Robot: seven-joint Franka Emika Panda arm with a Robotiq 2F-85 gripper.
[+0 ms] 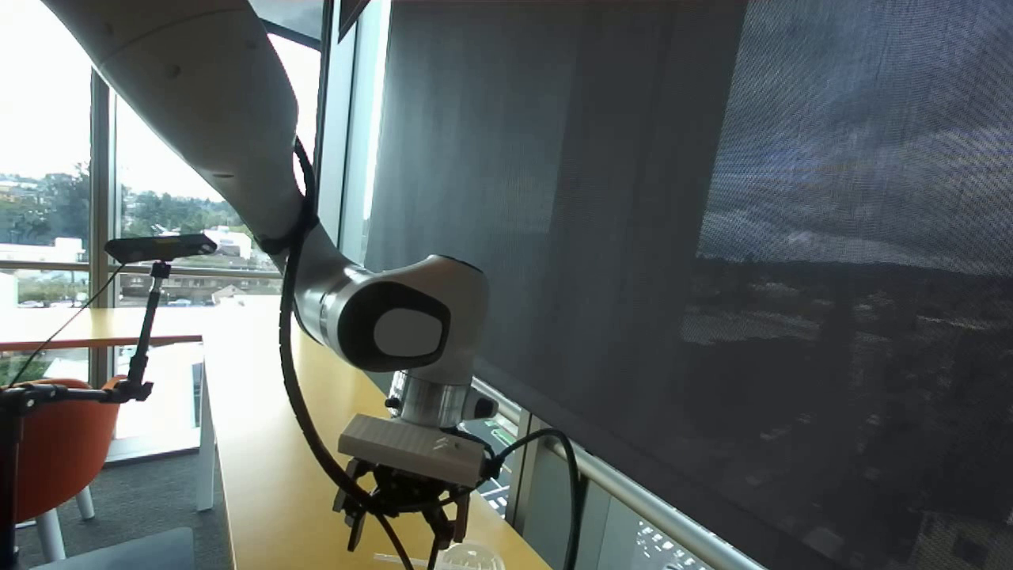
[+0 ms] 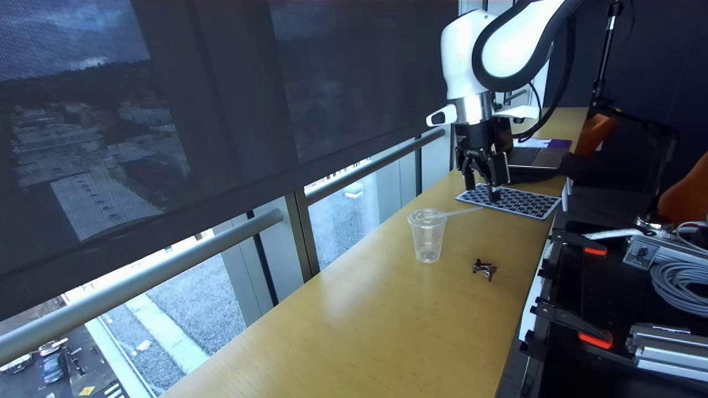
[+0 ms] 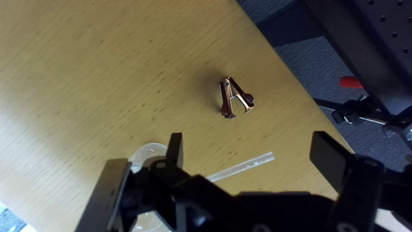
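Observation:
My gripper [image 2: 483,189] hangs above the table, its fingers spread with nothing between them. In the wrist view the black fingers [image 3: 174,150] frame the lower part of the picture. A small metallic staple remover [image 3: 230,96] lies on the bare wood, ahead of the gripper and apart from it. The clear plastic cup [image 2: 428,239] stands upright with a lid, and a pale straw [image 2: 458,212] sticks out sideways at its top. From the wrist, the cup is partly hidden behind the left finger, while the straw [image 3: 241,167] shows between the fingers.
A dark-patterned tray [image 2: 514,201] lies beyond the cup, with a laptop [image 2: 531,156] behind it. The window rail [image 2: 371,166] borders one side of the table [image 2: 371,318]; clamps and black equipment line the other. The near part of the table is clear.

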